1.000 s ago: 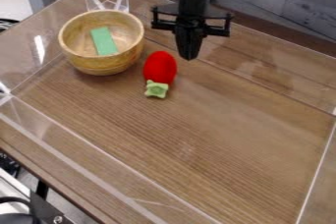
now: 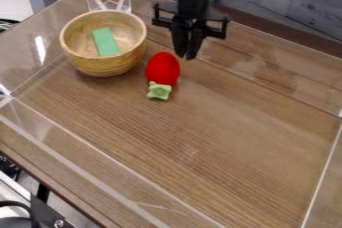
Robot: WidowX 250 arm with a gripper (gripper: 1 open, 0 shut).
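The black robot gripper (image 2: 190, 20) hangs at the back middle of the table, above bare wood and behind the red object; its fingers are small and dark, and nothing shows between them. A red rounded object (image 2: 163, 67) lies on the wooden table, with a small pale green block (image 2: 159, 91) just in front of it. To their left is a round tan basket (image 2: 118, 65) with a green rectangular item (image 2: 106, 42) inside.
The wooden table (image 2: 227, 157) is clear at the front and right. A grey wall (image 2: 287, 2) runs along the back right. A white pronged object stands behind the basket. Dark cables show at the lower left corner.
The gripper has shifted slightly over the last second, staying at the back middle. The objects on the table have not visibly moved.
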